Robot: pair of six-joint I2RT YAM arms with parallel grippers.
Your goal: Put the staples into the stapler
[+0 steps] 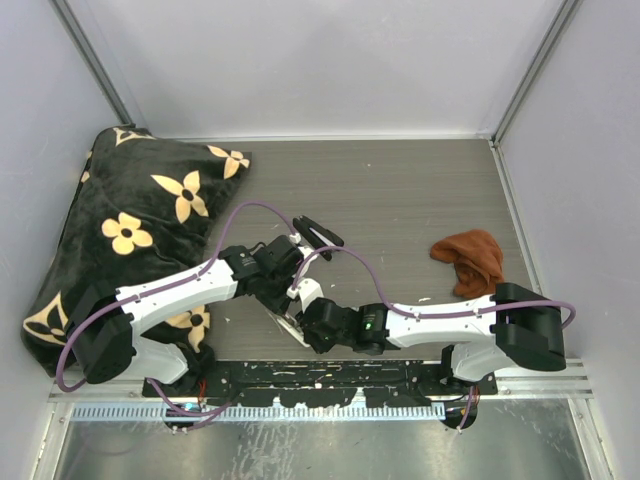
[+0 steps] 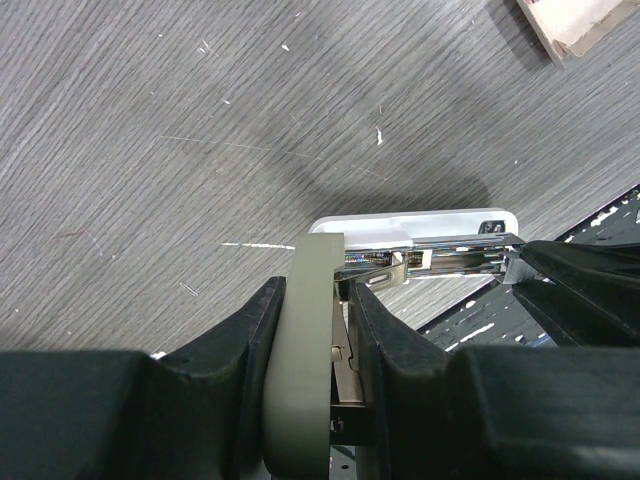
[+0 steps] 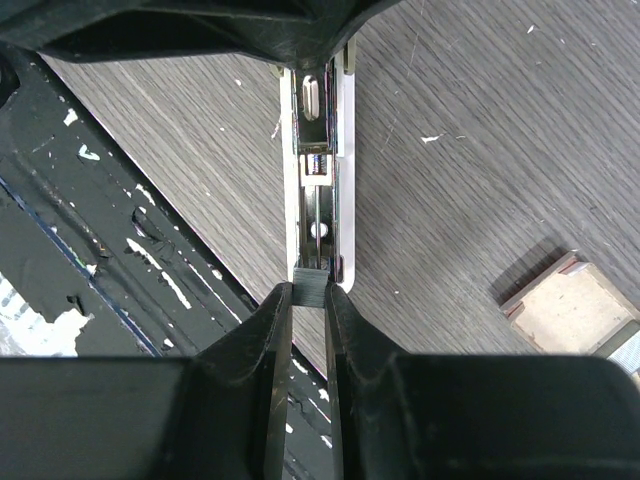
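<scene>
The stapler lies hinged open near the table's front edge, its white base and metal magazine [image 3: 318, 185] running straight in the right wrist view. My left gripper is shut on the stapler's raised olive-grey top arm [image 2: 305, 390]. At the magazine's near end sits a small grey staple strip [image 3: 310, 286], between the fingertips of my right gripper. The fingers flank it closely on both sides. Its far part runs toward the open channel; how deep it sits there I cannot tell. From above, the arms cover most of the stapler [image 1: 292, 328].
A small open cardboard box [image 3: 572, 308] lies right of the stapler in the right wrist view. A black object [image 1: 318, 234] lies behind the grippers, a brown cloth [image 1: 470, 262] to the right, a flowered cushion [image 1: 125, 230] to the left. The back of the table is clear.
</scene>
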